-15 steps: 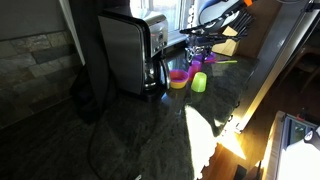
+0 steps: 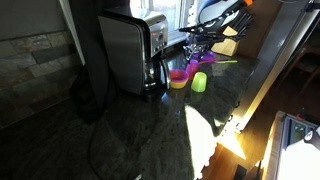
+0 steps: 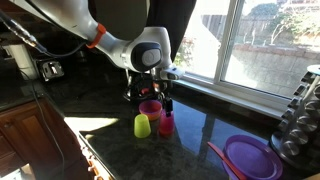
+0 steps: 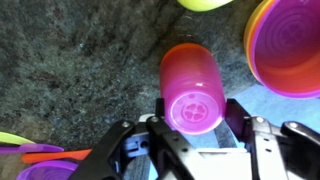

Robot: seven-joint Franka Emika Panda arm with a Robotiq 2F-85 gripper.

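Note:
A pink cup [image 4: 192,90] stands upside down on the dark counter, its round base facing the wrist camera. My gripper is around it at the base end, one finger on each side. The fingers are part open, with a narrow gap showing beside the cup. In exterior view 2 the gripper [image 3: 168,101] points down right over the pink cup [image 3: 166,123]. From exterior view 1 the fingertips are too small to make out.
Close beside the pink cup are a yellow-green cup [image 3: 142,126] and a pink bowl [image 3: 150,107]. A purple plate [image 3: 262,160] with a red utensil lies at the right. The coffee maker [image 2: 135,55] stands nearby; the front counter [image 2: 130,140] is clear.

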